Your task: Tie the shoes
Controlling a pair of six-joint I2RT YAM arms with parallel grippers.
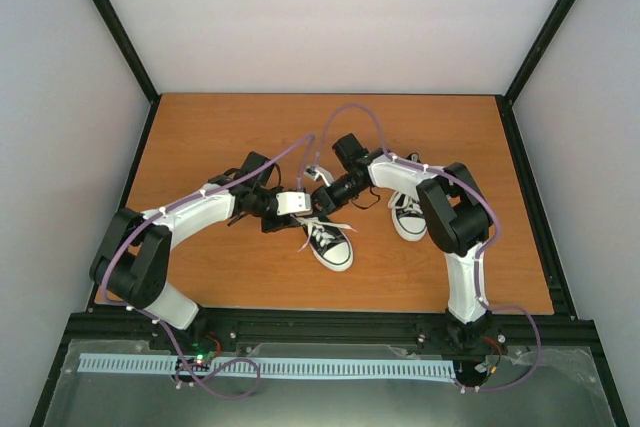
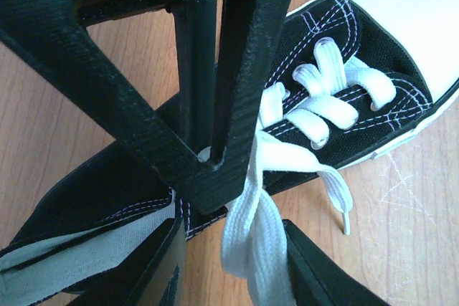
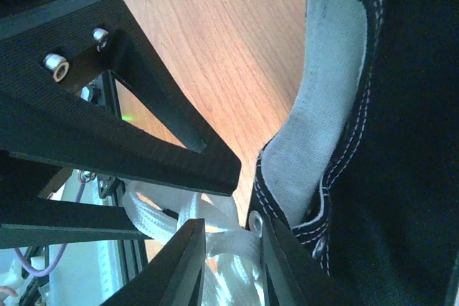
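Note:
One black shoe (image 1: 330, 247) lies toe forward at the table's middle, its white laces (image 2: 319, 94) threaded through the eyelets. My left gripper stands partly open over the shoe's side. A white lace loop (image 2: 258, 249) hangs between its fingers, nearer the right one. From the other side, my right gripper is at the same shoe, partly open, with white lace (image 3: 233, 249) between its fingertips beside the shoe collar (image 3: 315, 112). Each gripper fills part of the other's wrist view. In the top view both fingertips are largely hidden.
A second black shoe (image 1: 408, 217) with white laces lies to the right, partly under the right arm. Both arms meet closely over the first shoe, almost touching. The table (image 1: 220, 277) is bare at the front left and along the back.

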